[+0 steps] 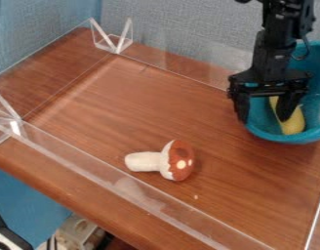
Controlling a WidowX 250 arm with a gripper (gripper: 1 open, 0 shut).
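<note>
My black gripper (267, 98) hangs open at the upper right, its fingers reaching down into a blue bowl (303, 133). Inside the bowl a yellow elongated object (292, 121) lies partly hidden behind the gripper; I cannot tell whether the fingers touch it. A toy mushroom (178, 161) with a red, white-spotted cap and pale stem lies on its side on the wooden table (124, 117), front centre.
Clear low barriers (137, 192) edge the table at front and back, with clear brackets at the left side. The left and middle of the table are free.
</note>
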